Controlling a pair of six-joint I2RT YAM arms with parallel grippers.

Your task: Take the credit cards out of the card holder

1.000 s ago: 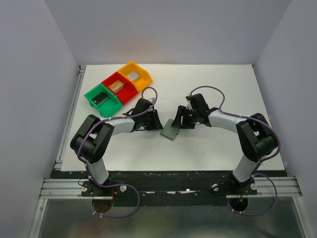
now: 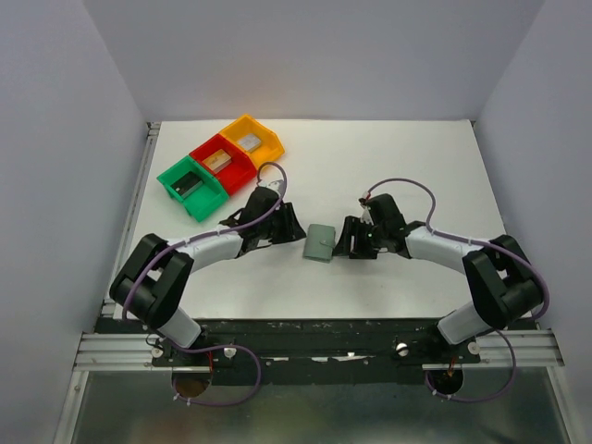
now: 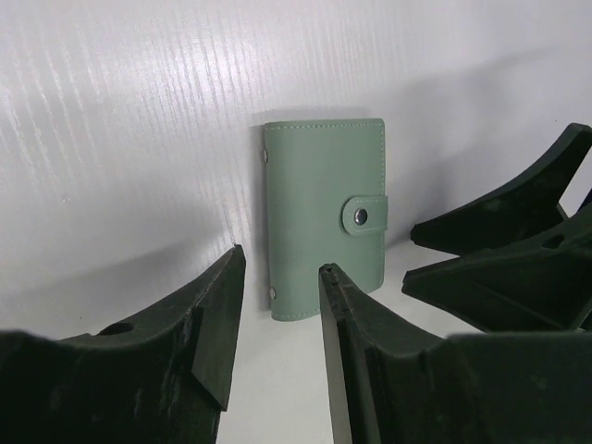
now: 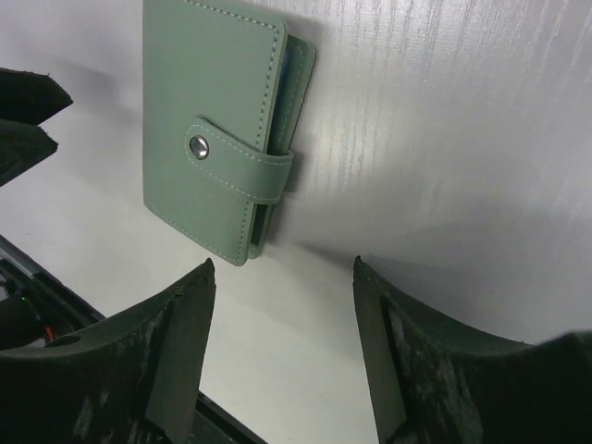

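The green card holder [image 2: 319, 241] lies flat on the white table between my two grippers, its snap strap fastened and facing the right gripper. In the left wrist view the holder [image 3: 314, 222] shows its closed front with a silver snap; from the right wrist view the holder [image 4: 217, 120] shows its strap side. My left gripper is part open beside the holder's left and lower part, nothing between its fingers. Just right of the holder, my right gripper stands open and empty, apart from it. No cards can be seen; the holder's inside is hidden.
Green [image 2: 172, 173], red [image 2: 215, 139] and yellow [image 2: 245, 122] bins stand at the back left, with small box-like things inside. The table's back right and front are free. Each gripper is close to the other across the holder.
The holder, slanted a second ago, now lies straighter. My right gripper, over its right edge before, has moved right and toward the front, off the holder. The left gripper has shifted slightly.
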